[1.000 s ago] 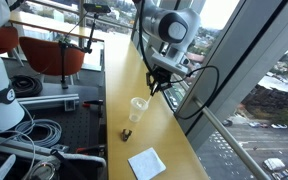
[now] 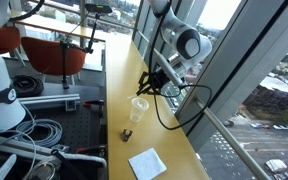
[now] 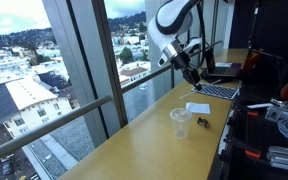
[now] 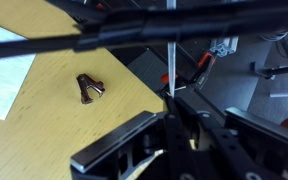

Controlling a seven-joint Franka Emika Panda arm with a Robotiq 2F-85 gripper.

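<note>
A thin whitish stick runs up from between my fingers in the wrist view. My gripper is shut on it, over the table in exterior view 2. In exterior view 1 the gripper hangs above and close to a clear plastic cup. The cup stands upright on the table. From these views I cannot tell whether the stick touches the cup. A small dark brown object with two prongs lies on the table near the cup.
A white sheet of paper lies flat on the wooden table. Black cables cross the wrist view. Windows line one side; a dark cart with coiled cables stands on the other. Much of the table is bare.
In exterior view 1 the arm has come lower, tilting its wrist. The stick stays with the gripper; the cup, paper and brown object have not moved.
</note>
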